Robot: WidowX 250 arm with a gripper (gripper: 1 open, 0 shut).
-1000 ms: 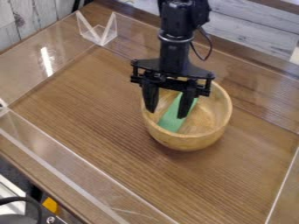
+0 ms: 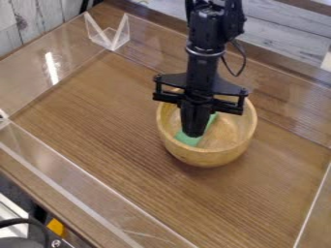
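A round wooden bowl [image 2: 225, 147] sits on the wooden table, a green object [image 2: 188, 138] lying inside it. My black gripper [image 2: 195, 122] is over the bowl, its fingers reaching down into it and covering much of the green object. The fingers look close together; whether anything is between them is hidden.
A clear plastic V-shaped holder [image 2: 108, 31] stands at the back left. The table [image 2: 97, 136] is clear to the left and front of the bowl. A wooden wall runs along the back, and a black cable lies at the lower left edge.
My gripper has moved down and a little toward the front, further into the bowl, and now covers more of the green object.
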